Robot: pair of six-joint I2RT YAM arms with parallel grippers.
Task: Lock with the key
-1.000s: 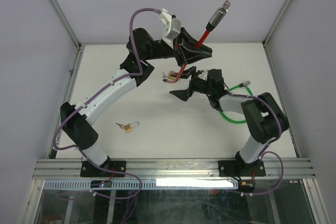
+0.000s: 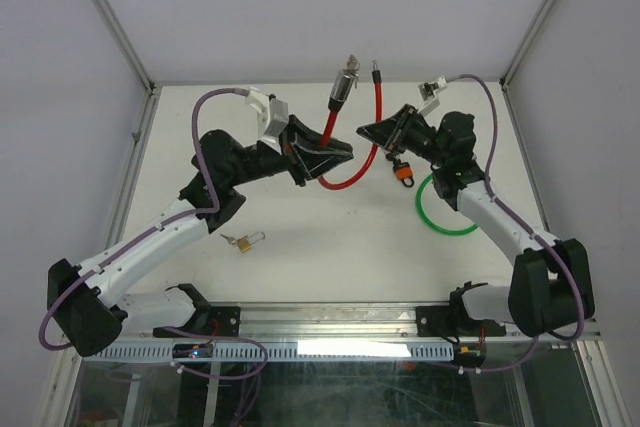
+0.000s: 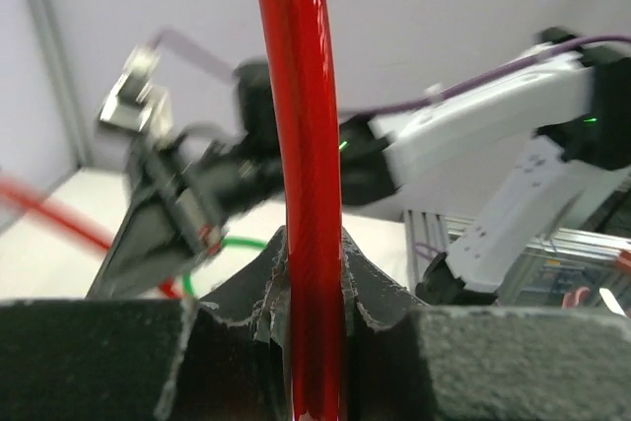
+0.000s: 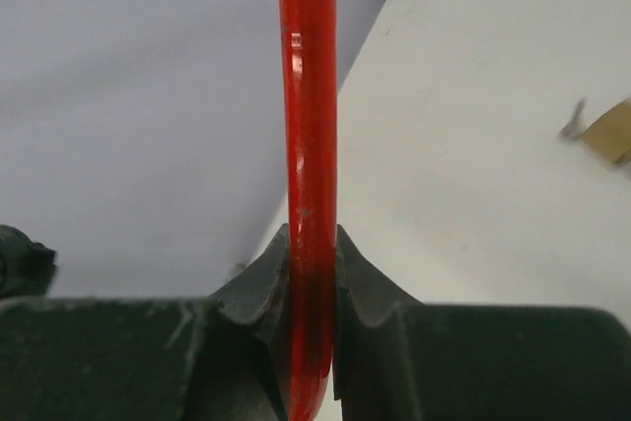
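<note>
A red cable lock loops between my two grippers, both raised above the white table. My left gripper [image 2: 310,152] is shut on the cable [image 3: 314,145] below its silver lock cylinder [image 2: 346,82], which has a key [image 2: 352,64] in its top. My right gripper [image 2: 378,133] is shut on the same cable [image 4: 311,145]; in the top view the cable's thin metal end [image 2: 375,69] points up above it, apart from the cylinder and to its right.
A brass padlock with a key [image 2: 244,243] lies at the table's left, and another, orange and black lock [image 2: 404,173] lies right of centre. A green cable [image 2: 446,228] lies on the right. The front middle of the table [image 2: 340,257] is clear.
My left gripper has moved left and down in the top view with the cable. The right arm has risen and moved right, lifting the cable's other end upright.
</note>
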